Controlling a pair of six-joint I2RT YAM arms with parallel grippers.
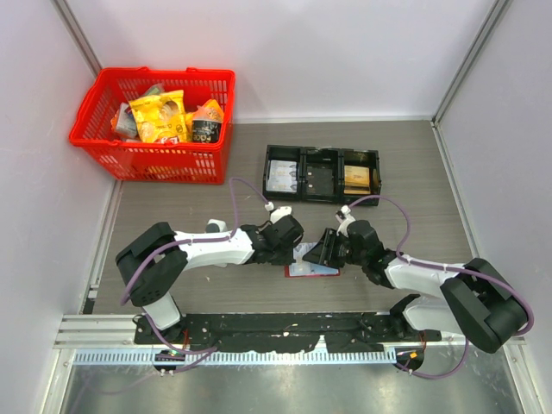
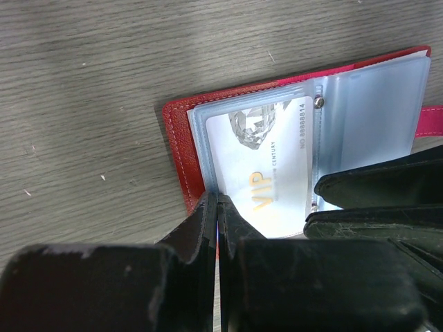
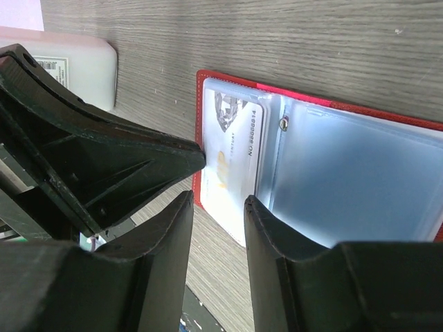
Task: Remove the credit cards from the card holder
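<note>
An open red card holder (image 2: 181, 149) with clear sleeves lies on the table under both grippers. In its sleeve sits a white VIP card with a diamond picture; in the right wrist view the card (image 3: 228, 159) shows again. My left gripper is shut, its tips at the card's edge, nothing visible between them. My right gripper is part open over the holder beside the card, with nothing between its fingers.
A red basket of snack bags (image 1: 226, 129) stands at the back left, a black compartment tray (image 1: 321, 177) at the back right. A pale box (image 3: 97, 76) lies left of the holder.
</note>
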